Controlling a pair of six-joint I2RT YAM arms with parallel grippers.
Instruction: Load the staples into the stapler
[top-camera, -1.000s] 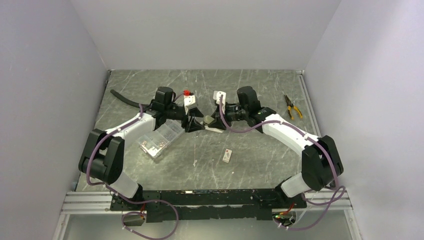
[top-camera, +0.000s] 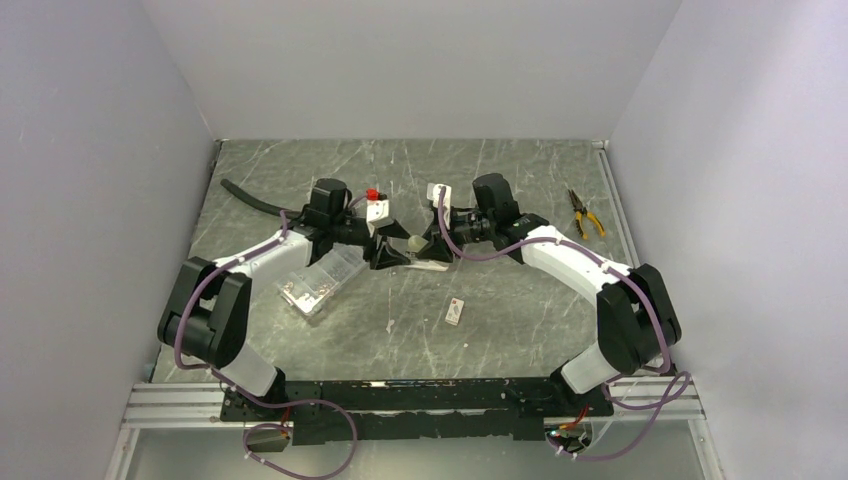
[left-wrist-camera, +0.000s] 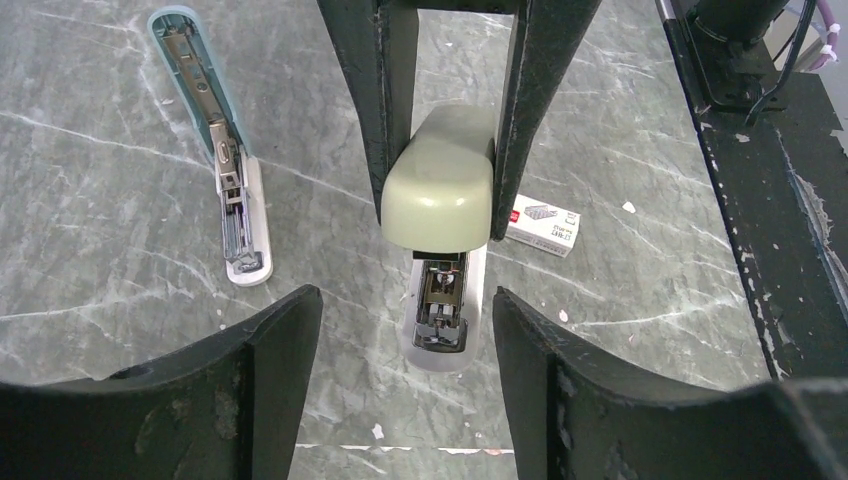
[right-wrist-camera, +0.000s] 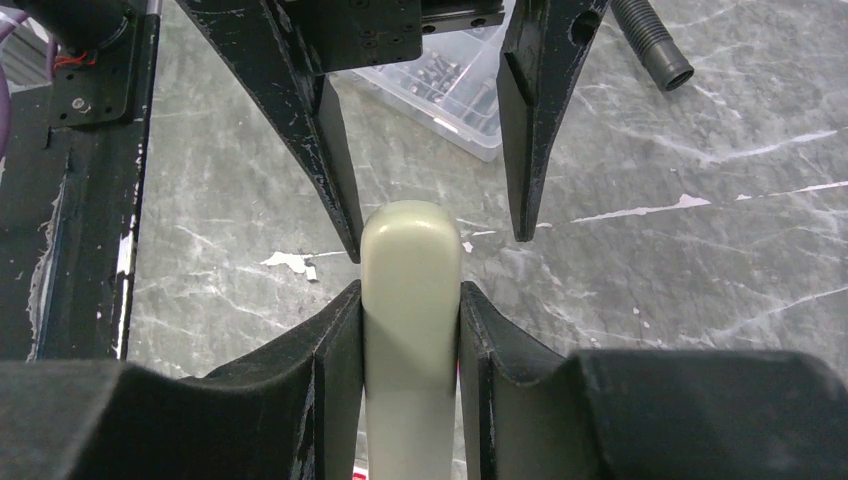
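Observation:
A cream stapler (left-wrist-camera: 436, 210) is held upright-side up in my right gripper, which is shut on its top part; below it the left wrist view shows a metal mechanism (left-wrist-camera: 440, 305) on a pale base. My left gripper is open around that lower part, apart from it, facing my right gripper. A light blue stapler (left-wrist-camera: 205, 100), opened flat with its metal channel exposed, lies on the table. A small white box (left-wrist-camera: 540, 224) with a red label, likely staples, lies in front of the grippers.
A clear compartment box (top-camera: 310, 290) with small parts is at left, a black tube (top-camera: 250, 198) behind it. Yellow-handled pliers (top-camera: 585, 214) lie far right. The front middle and right of the table are mostly free.
Both grippers have shifted slightly toward the front of the table since a second ago, with the cream stapler between them. The white box has not moved.

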